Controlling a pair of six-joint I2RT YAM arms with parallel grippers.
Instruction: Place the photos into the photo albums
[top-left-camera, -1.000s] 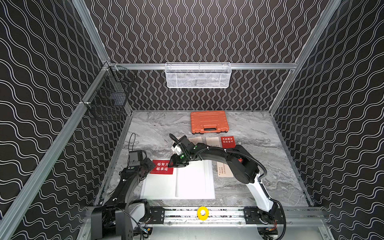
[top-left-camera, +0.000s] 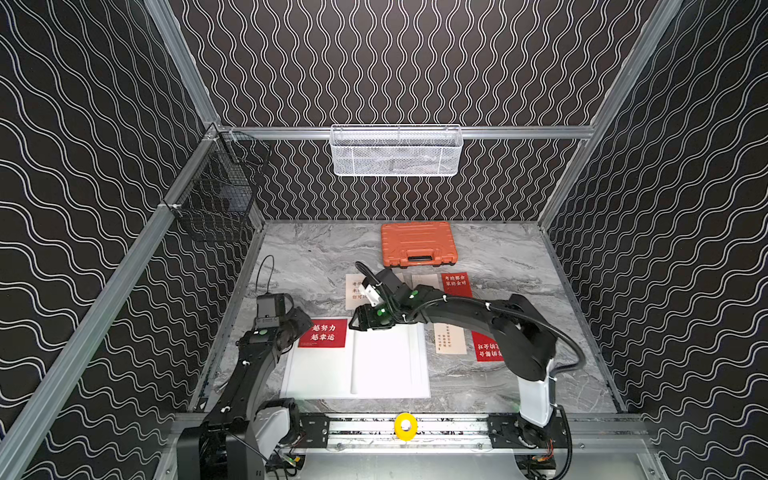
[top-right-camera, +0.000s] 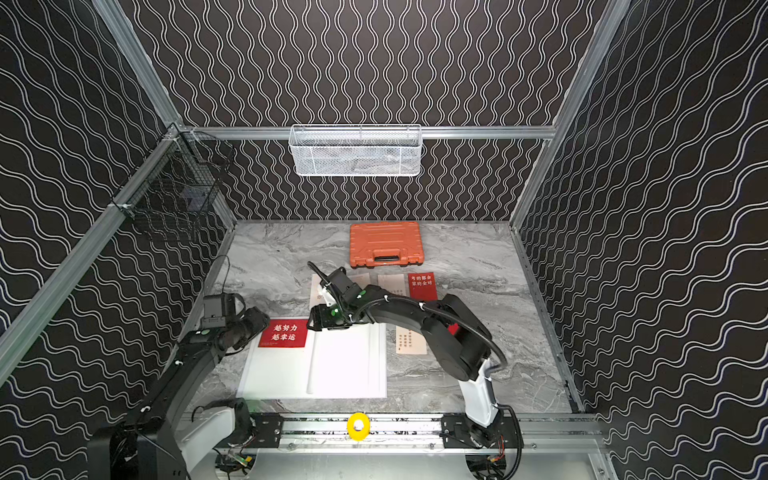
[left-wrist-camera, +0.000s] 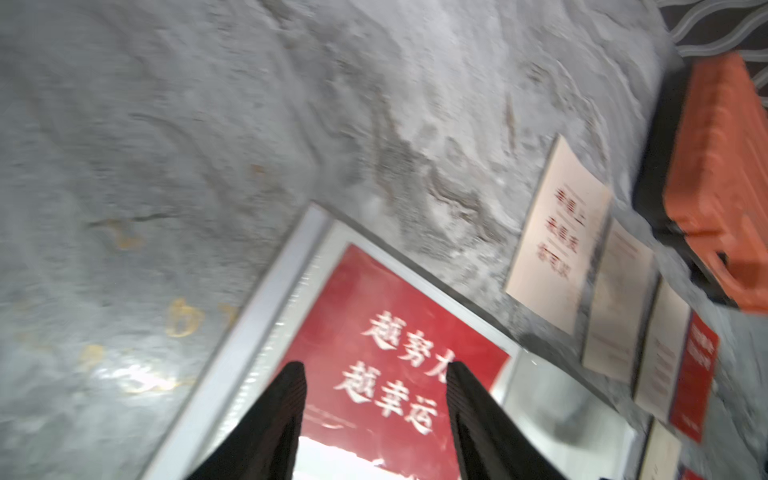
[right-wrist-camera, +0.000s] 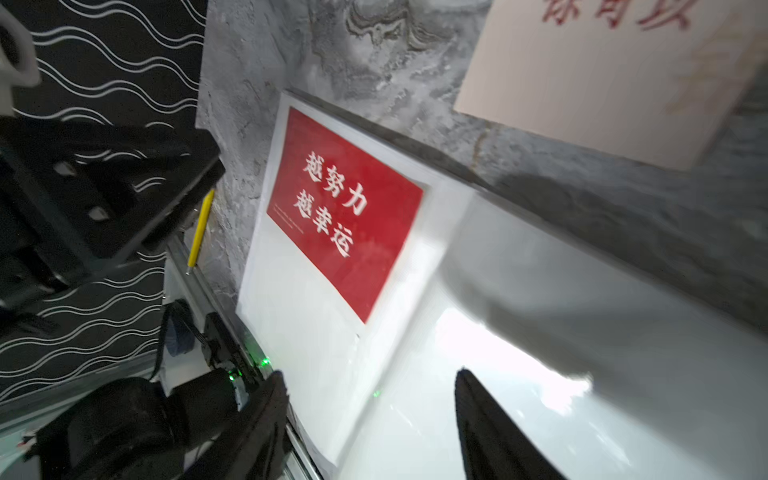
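Observation:
The open photo album (top-left-camera: 384, 368) lies at the front middle; a red photo (top-left-camera: 321, 333) with white characters lies on the upper part of its left page. My left gripper is over that page, fingers apart, with nothing held between them. My right gripper hangs over the album near the middle, open and empty. Beige cards (left-wrist-camera: 560, 232) lie behind and right of the album, and red cards (top-left-camera: 454, 285) lie at the right, partly under my right arm in the top views.
An orange case (top-left-camera: 417, 243) lies at the back. A white wire basket (top-left-camera: 396, 150) hangs on the back wall, a black one (top-left-camera: 224, 192) on the left. A yellow ring (top-left-camera: 405, 426) is on the front rail. Bare table lies at back left and far right.
My right arm has shifted to the right and slightly up from over the red photo, uncovering more of it. My left arm has risen slightly.

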